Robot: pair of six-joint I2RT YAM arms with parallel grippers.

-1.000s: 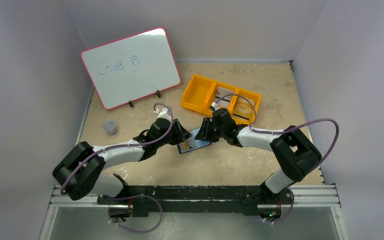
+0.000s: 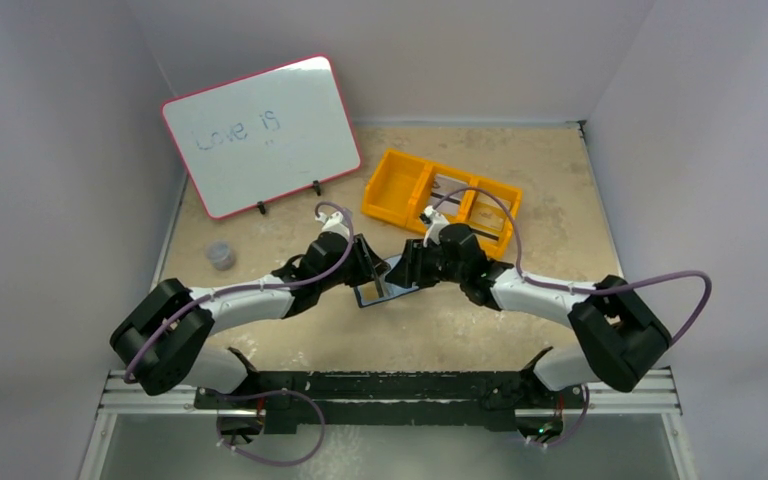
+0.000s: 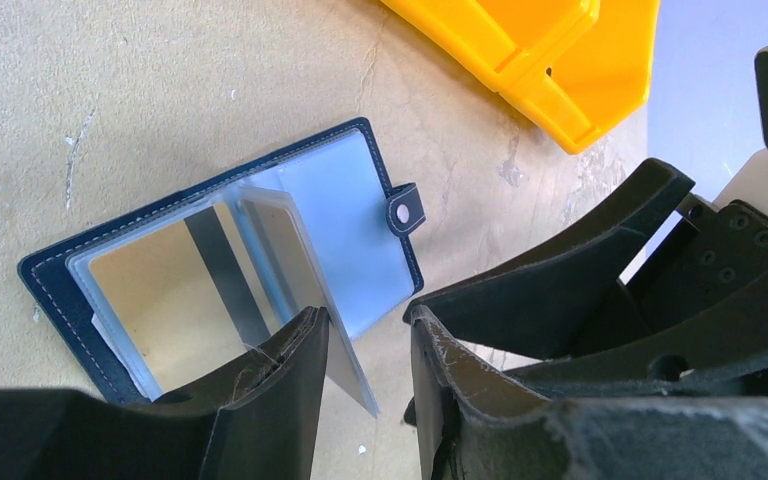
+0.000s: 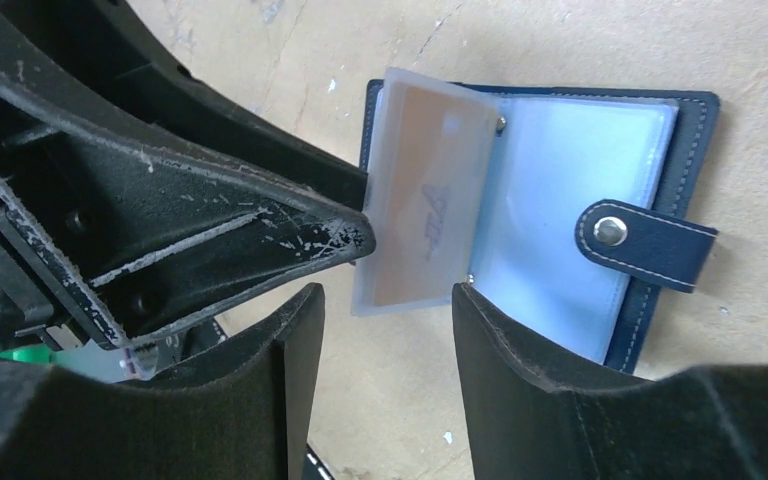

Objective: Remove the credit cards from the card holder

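A navy card holder (image 3: 65, 300) with light blue lining and a snap strap (image 4: 645, 235) lies open on the table between both grippers. Its tan cards (image 3: 165, 290) show in the left wrist view. A clear sleeve (image 4: 425, 200) stands tilted up from it. My left gripper is part open over the holder, one fingertip at the sleeve's edge; whether it touches is unclear. My right gripper is part open beside the sleeve's lower edge, the sleeve just beyond its fingertips.
An orange compartment tray (image 2: 395, 185) holding flat items stands behind the holder. A whiteboard (image 2: 260, 140) is at the back left, a small clear cup (image 2: 220, 255) at the left. The table's front is clear.
Both grippers have shifted slightly over the holder since a second ago, and the right arm's elbow has moved right and toward the front. The holder stays where it was.
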